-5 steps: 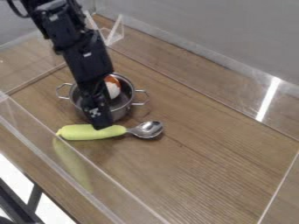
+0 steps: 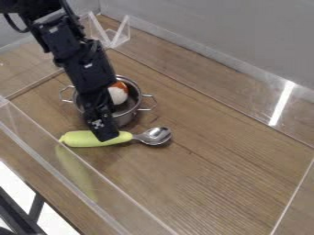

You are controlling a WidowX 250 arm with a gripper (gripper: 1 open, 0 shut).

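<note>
My black gripper [image 2: 103,123] hangs down at the left, open, its fingertips just above a pale yellow elongated object [image 2: 86,139]. At that object's right end is a metal spoon [image 2: 156,137] bowl, joined to it as to a handle. Behind the gripper a metal pot [image 2: 128,108] with side handles holds a white and orange round item [image 2: 117,93], partly hidden by the gripper.
The wooden counter [image 2: 221,174] is clear to the right. A pale wall [image 2: 233,37] runs along the back. A transparent edge crosses the lower left, and a white wire-like object [image 2: 110,32] stands at the back.
The gripper has moved slightly down and left toward the yellow object over the last second. The other things have not visibly moved.
</note>
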